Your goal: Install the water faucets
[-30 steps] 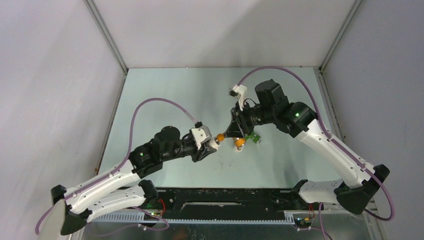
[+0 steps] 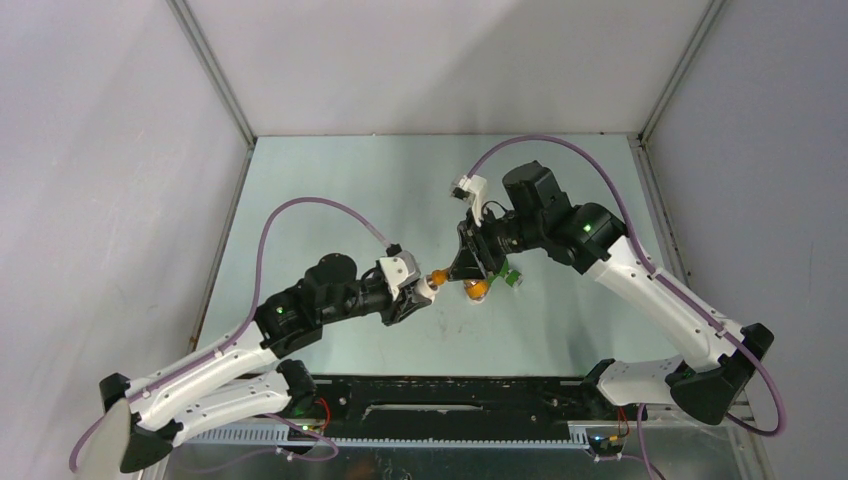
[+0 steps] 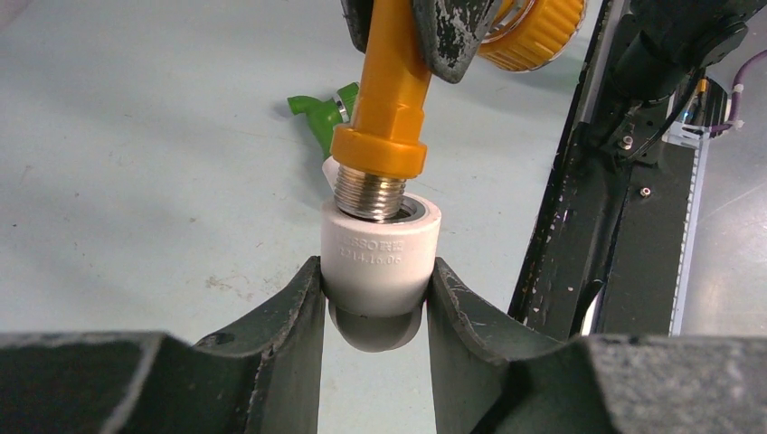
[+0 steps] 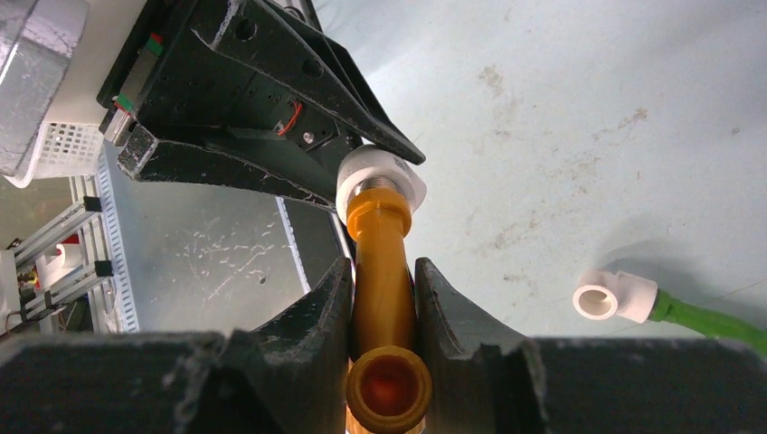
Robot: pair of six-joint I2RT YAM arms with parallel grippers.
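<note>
My left gripper is shut on a white plastic fitting (image 3: 378,253). My right gripper is shut on an orange faucet (image 4: 380,280). The faucet's silver threaded end (image 3: 369,193) sits at the mouth of the white fitting, slightly off the middle of its opening in the left wrist view, with threads still visible; I cannot tell how far it is inserted. Both grippers meet above the middle of the board in the top view. A green faucet (image 4: 705,318) with a white fitting (image 4: 633,294) lies on the board beyond them.
The pale board (image 2: 350,180) is mostly clear at the back and sides. Walls (image 2: 120,170) enclose it left, right and behind. A black rail (image 2: 450,400) runs along the front edge.
Both grippers, with the pieces in them, have shifted very slightly to the left in the top view; otherwise the scene looks the same.
</note>
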